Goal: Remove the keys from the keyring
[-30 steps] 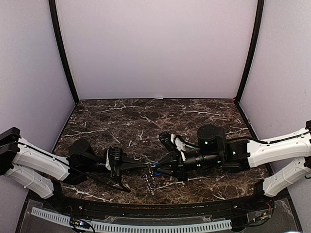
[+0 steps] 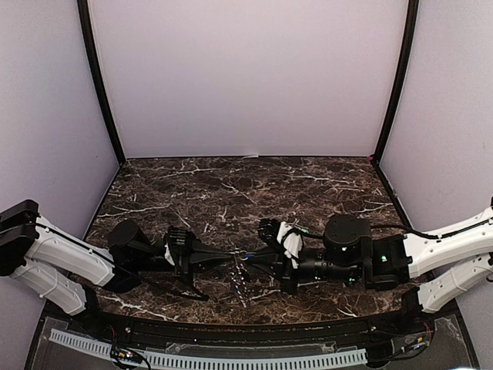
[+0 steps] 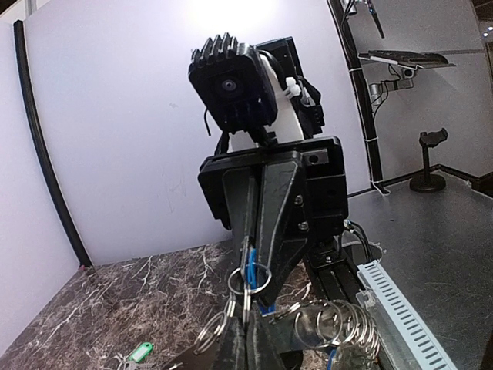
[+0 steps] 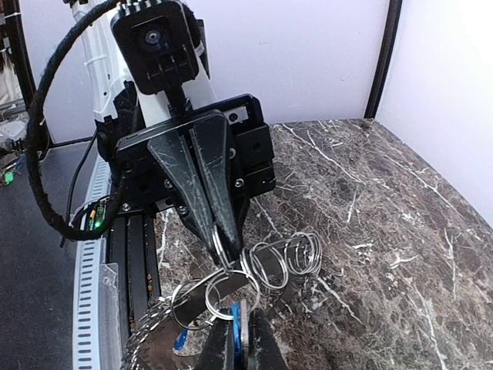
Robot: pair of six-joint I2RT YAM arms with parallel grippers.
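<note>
The keyring (image 4: 231, 297) is a bunch of silver rings with a chain (image 2: 240, 285) hanging below, held between both grippers. My left gripper (image 2: 232, 258) is shut on the keyring; in the right wrist view several rings (image 4: 304, 254) spread out from its fingertips. Facing it, my right gripper (image 2: 251, 259) is shut on a thin key with blue on one side (image 4: 237, 327), edge-on and largely hidden by the fingers. A silver ring (image 3: 250, 279) meets this key at the right fingertips. Whether the key is still threaded on the ring I cannot tell.
A green-headed item (image 3: 141, 351) lies on the dark marbled table, seen in the left wrist view. The table (image 2: 246, 193) behind the grippers is clear. A perforated white rail (image 2: 208, 360) runs along the front edge.
The right arm has swung slightly and levelled out, its fingertips staying close to the left ones. The left gripper has hardly moved. The chain still hangs below them.
</note>
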